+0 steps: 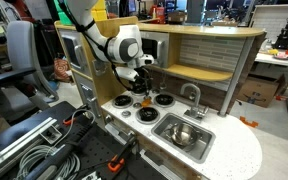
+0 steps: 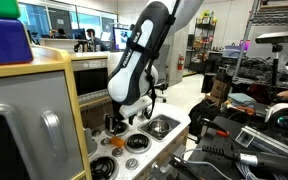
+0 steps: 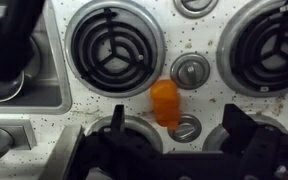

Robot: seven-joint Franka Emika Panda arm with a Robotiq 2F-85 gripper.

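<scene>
An orange object [image 3: 166, 103] with a rounded top and narrower lower end lies on the speckled white stovetop, among the burners and knobs, in the wrist view. My gripper is open above the stovetop, its dark fingers apart on either side of the orange object, and nothing is held between them. The orange object [image 1: 147, 101] also shows in the first exterior view, close below the gripper [image 1: 141, 90]. In the second exterior view the orange object [image 2: 117, 142] sits near the burners, beneath the white arm.
Coil burners [image 3: 114, 50] and knobs [image 3: 191, 70] surround the spot. A sink [image 1: 184, 135] with a metal pot [image 1: 182, 133] in it lies to the right, beside a faucet [image 1: 192, 97]. White counter [image 1: 234, 145] is clear at the far right. A wooden shelf [image 1: 199, 70] overhangs the back.
</scene>
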